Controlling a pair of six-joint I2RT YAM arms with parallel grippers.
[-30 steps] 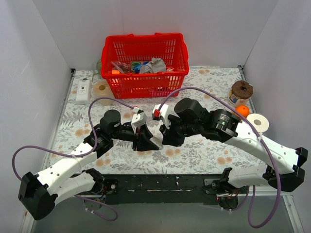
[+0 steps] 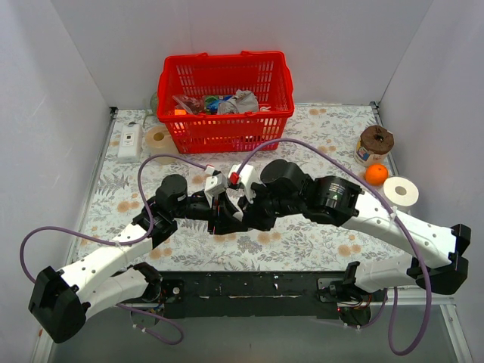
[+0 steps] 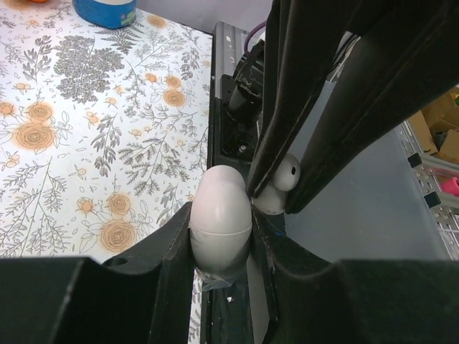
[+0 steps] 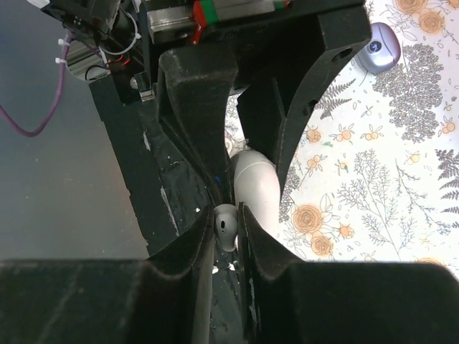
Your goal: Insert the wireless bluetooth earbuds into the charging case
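The white rounded charging case (image 3: 221,215) is clamped between the fingertips of my left gripper (image 2: 228,219), with a seam line across it. Close beside it, my right gripper (image 2: 255,218) is shut on a small white earbud (image 4: 226,228), which has a dark oval spot on its side. In the right wrist view the earbud overlaps the lower edge of the case (image 4: 257,183); whether they touch I cannot tell. From the left wrist view, the earbud (image 3: 276,188) shows between the right fingers, just right of the case. The case's slots are hidden.
A red basket (image 2: 227,136) with mixed items stands at the back. To the right are a brown-topped jar (image 2: 374,144), an orange (image 2: 376,174) and a paper roll (image 2: 401,192). A white power strip (image 2: 130,142) lies back left. The front of the patterned table is clear.
Compared with a second ago, my right gripper has come left, up against the left gripper and the case. The left arm stays put.
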